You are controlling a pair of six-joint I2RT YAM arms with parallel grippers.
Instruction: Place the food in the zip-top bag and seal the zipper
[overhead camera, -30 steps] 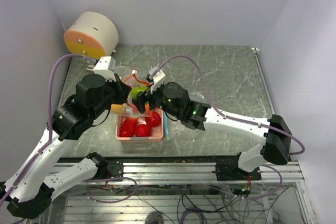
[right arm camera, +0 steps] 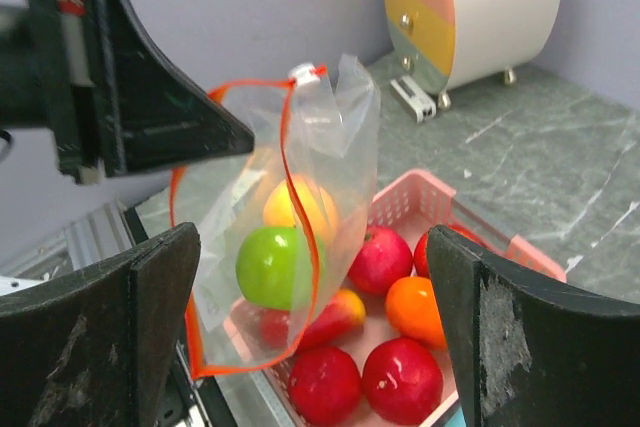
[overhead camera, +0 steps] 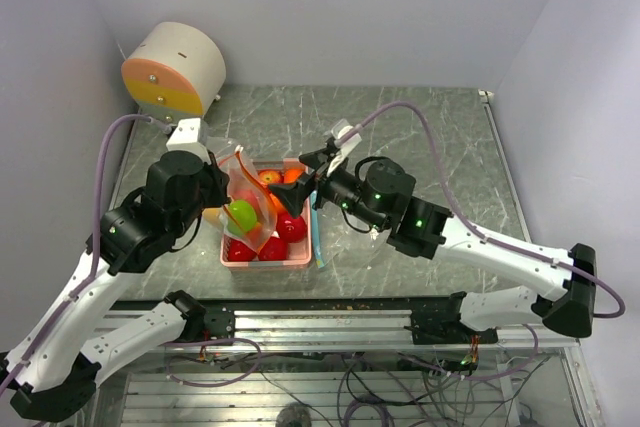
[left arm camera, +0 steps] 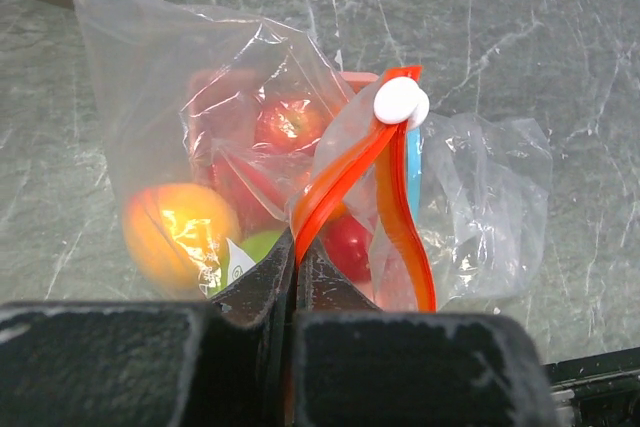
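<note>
A clear zip top bag (right arm camera: 345, 137) with an orange zipper rim (right arm camera: 285, 147) hangs with its mouth apart. My left gripper is shut on the bag's rim. Inside the bag, the right wrist view shows a green fruit (right arm camera: 272, 267) low down and a yellow-orange fruit (right arm camera: 301, 207) behind it. A white slider (left arm camera: 397, 102) sits at the far end of the zipper. My right gripper (overhead camera: 292, 197) stands open with nothing between its fingers, to the right of the bag and over the basket. Red apples (right arm camera: 402, 381) and an orange (right arm camera: 416, 311) lie in the pink basket (overhead camera: 300, 265).
At the back left stands a cream rounded box (overhead camera: 178, 67) with an orange and yellow front. A blue strip (overhead camera: 317, 237) lies along the basket's right side. Another clear bag (left arm camera: 487, 207) rests to the basket's right. The grey table (overhead camera: 440, 157) is largely clear at right.
The green fruit, held at the right gripper a second ago, is now inside the bag. The right gripper has drawn back to the right, and the left has shifted slightly left.
</note>
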